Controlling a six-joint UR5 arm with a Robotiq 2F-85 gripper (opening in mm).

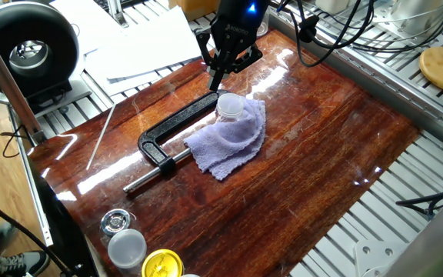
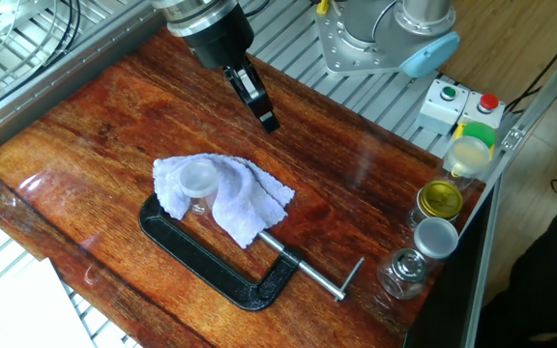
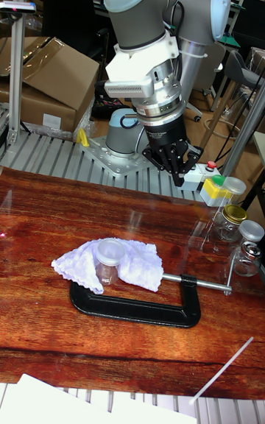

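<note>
My gripper point(image 1: 216, 83) hangs in the air, fingers pointing down; in exterior view 3 the fingertips point(image 3: 179, 180) come together with nothing visible between them. A lilac cloth point(image 2: 249, 198) lies crumpled on the wooden board, partly over the black C-clamp point(image 2: 201, 266) and its screw. A small clear jar with a whitish translucent lid point(image 3: 110, 251) stands upright at the cloth, with folds around it; whether cloth lies under its base is hidden. In exterior view 2, the gripper point(image 2: 270, 124) is apart from the cloth, on the robot-base side.
Along one board edge stand several jars, including a gold-lidded jar point(image 2: 440, 200), a white-lidded jar point(image 2: 435, 238) and a silver-lidded jar point(image 2: 406, 267). A thin white stick point(image 1: 101, 137) and white papers point(image 1: 146, 46) lie toward another edge. Much of the board is bare.
</note>
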